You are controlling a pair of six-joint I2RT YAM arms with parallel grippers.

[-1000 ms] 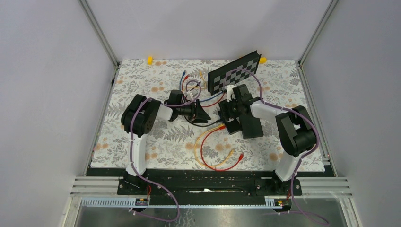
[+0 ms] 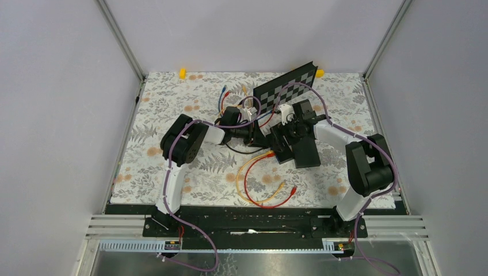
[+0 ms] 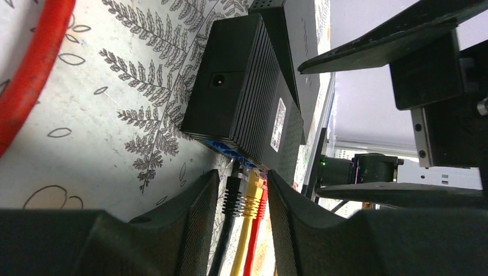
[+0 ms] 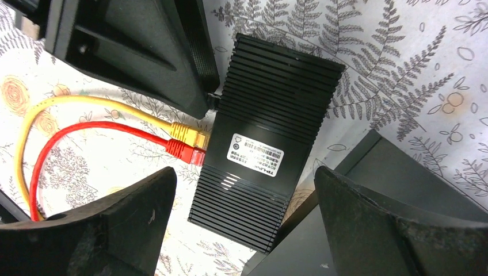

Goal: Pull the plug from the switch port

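The black ribbed switch lies on the patterned sheet with yellow, red and black plugs along one side. In the left wrist view my left gripper has its fingertips part open around the black plug, beside the yellow one; whether they touch is unclear. In the top view it reaches in from the left. My right gripper is over the switch from the right, fingers parted on either side of it, apparently not closed on it.
A larger dark box lies right of the switch. A tilted checkered board stands behind. Loose coloured cables curve over the front of the sheet; the far left is clear.
My left gripper has moved right to the plugs at the switch. My right arm has shifted right and toward the front, its gripper still over the switch.
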